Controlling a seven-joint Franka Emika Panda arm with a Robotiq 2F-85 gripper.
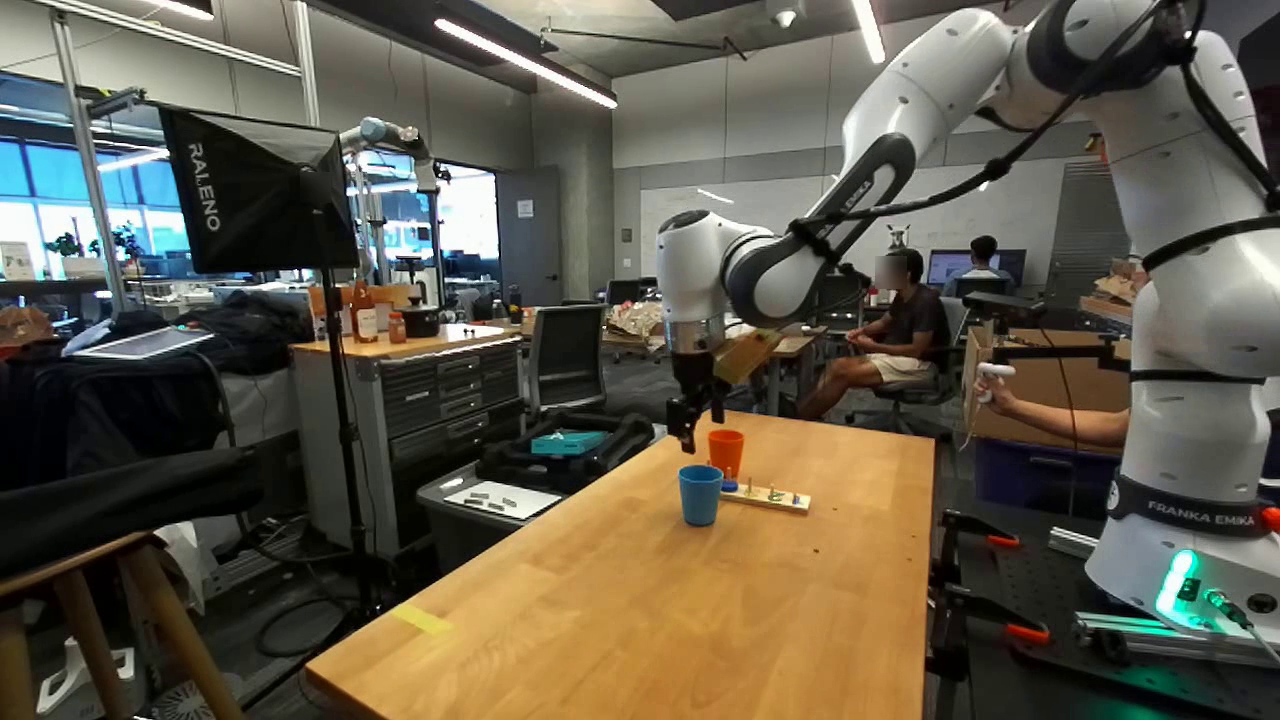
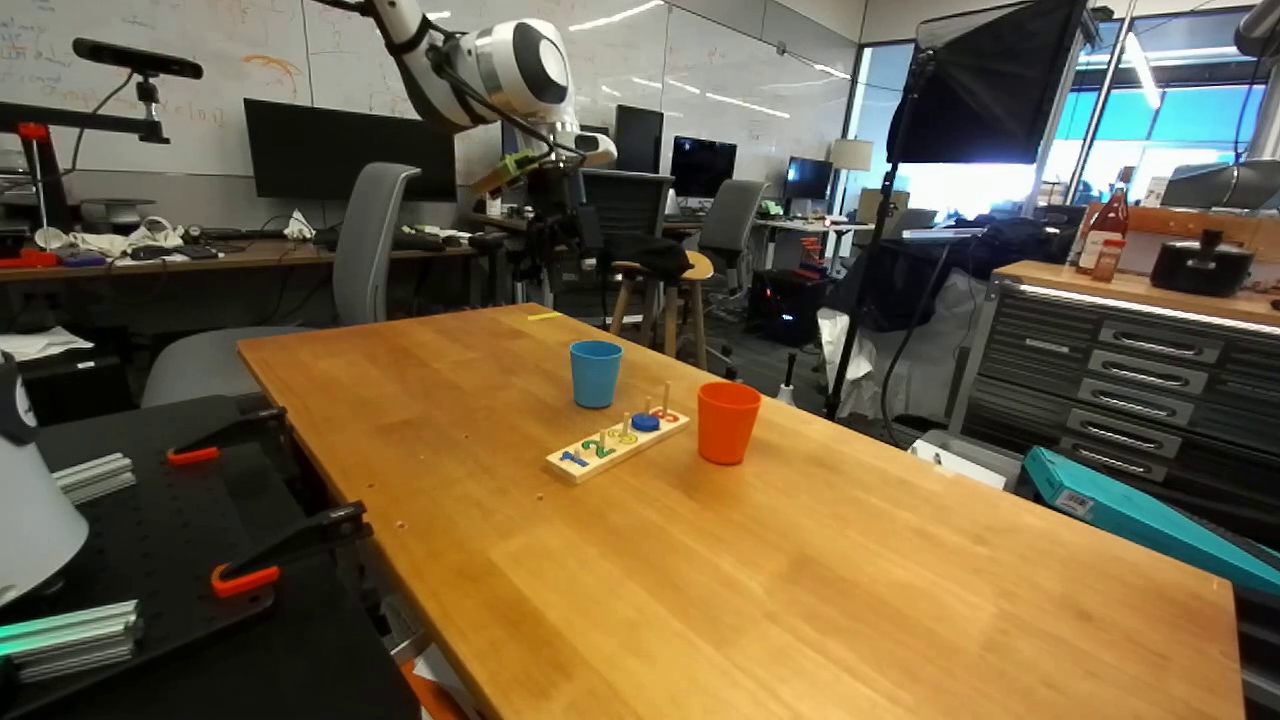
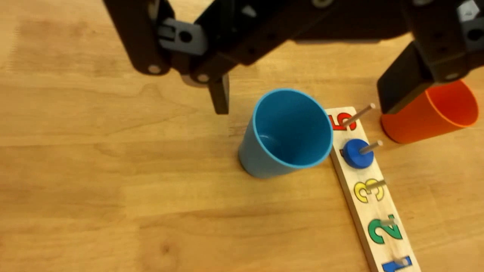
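Observation:
My gripper stands open above the table, its fingers [image 3: 220, 96] wide apart with nothing between them. In the wrist view an upright blue cup [image 3: 261, 156] shows below the gap, apparently empty. Beside it lies a wooden number board [image 3: 358, 192] with a row of pegs; a blue disc [image 3: 354, 156] sits on the peg between the 3 and the 5. An orange cup [image 3: 404, 122] stands across the board, partly behind the right finger. Exterior view 2 shows the board [image 2: 576, 468] between the blue cup [image 2: 594, 378] and the orange cup [image 2: 727, 426].
Most of the wooden table [image 2: 840, 576] is bare around these objects. Clamps with orange handles [image 1: 1026, 632] line the edge by the robot base. A black bin [image 1: 462, 510] stands beside the table's far long side.

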